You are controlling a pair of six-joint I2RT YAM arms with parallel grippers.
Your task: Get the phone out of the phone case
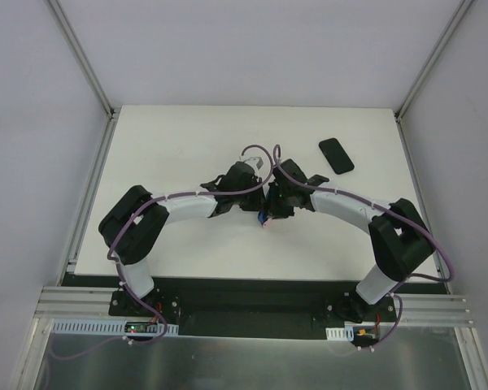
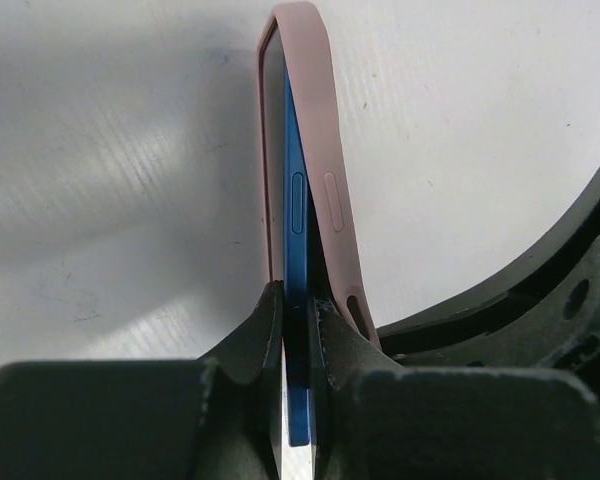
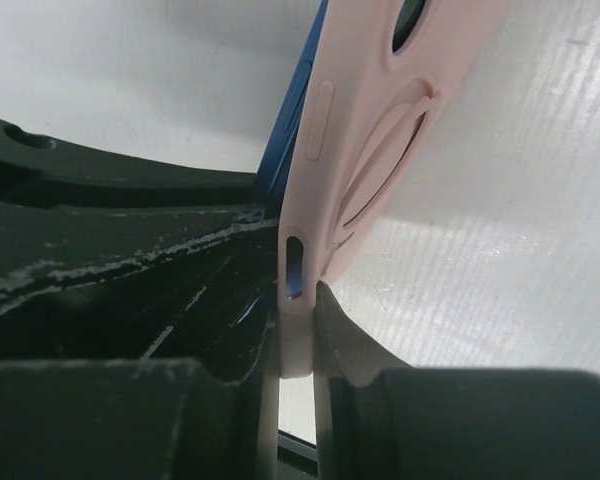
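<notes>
A blue-edged phone [image 2: 296,200] stands on its side, partly out of a pink phone case [image 2: 318,110] in the left wrist view. My left gripper is shut on the phone, pinching it across its thickness, with its blue end showing below the fingers. The pink case [image 3: 325,150] has its ring side toward the right in the right wrist view. My right gripper is shut on the case's edge at the near end. In the top view both grippers meet near the middle, hiding most of phone and case; a bit of blue [image 1: 263,218] shows.
A black flat object [image 1: 336,156] lies at the back right of the white table. The left and front parts of the table are bare. The two grippers crowd close against each other.
</notes>
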